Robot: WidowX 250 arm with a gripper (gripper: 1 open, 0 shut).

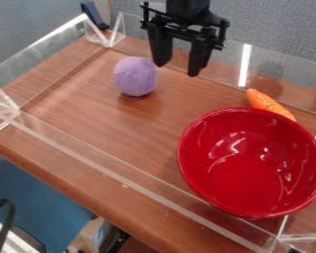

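Note:
My black gripper (180, 57) hangs at the top centre of the view, its two fingers spread wide with nothing between them, above the wooden surface. A lilac ball (134, 76) rests on the wood left of and below the gripper. A large red bowl (252, 162) fills the lower right. An orange carrot-like object (268, 104) lies behind the bowl, to the right of the gripper.
Clear plastic walls edge the wooden surface (95, 128) on several sides. A grey padded wall (279, 40) stands behind. The wood left of the bowl and around the ball is otherwise clear.

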